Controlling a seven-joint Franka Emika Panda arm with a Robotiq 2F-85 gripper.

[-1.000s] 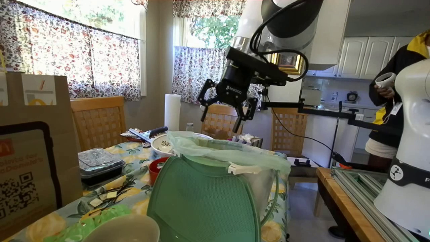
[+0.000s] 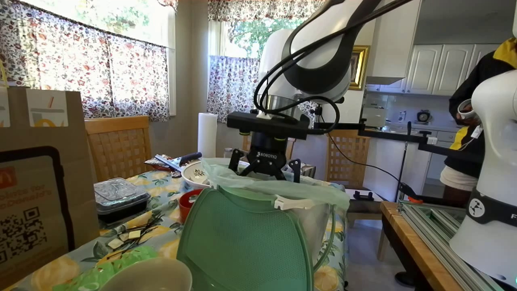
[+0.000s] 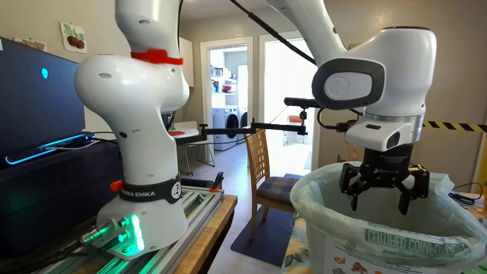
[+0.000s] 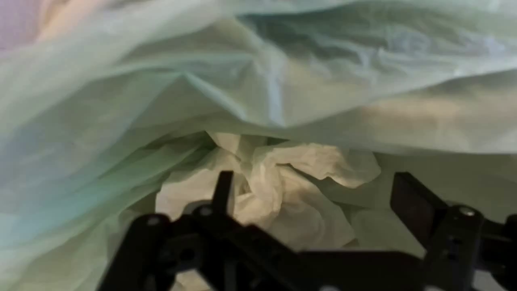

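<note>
My gripper [image 3: 379, 207] points straight down into the mouth of a bin lined with a pale green compostable bag [image 3: 338, 223]. Its fingers stand wide open, the fingers [image 3: 404, 204] below the level of the bag's rim. In the wrist view, crumpled white paper [image 4: 271, 194] lies inside the bag, below and between the open fingers, apparently not held. Folds of the liner [image 4: 232, 92] fill the upper part of that view. From exterior view 1, the bin's green mesh lid [image 2: 247, 242] hangs in front, and the fingertips are hidden behind the bag's edge.
On the flowered table stand a red cup [image 2: 185, 206], a white bowl [image 2: 194, 175], a black container with a clear lid [image 2: 120, 196], a paper bag [image 2: 43, 184] and a paper towel roll [image 2: 207, 135]. A wooden chair [image 3: 260, 160] stands between the arm's base and the bin.
The gripper has come down from above the bin into its mouth and turned from tilted to upright. Its fingers were open before as well. The bin has stayed put.
</note>
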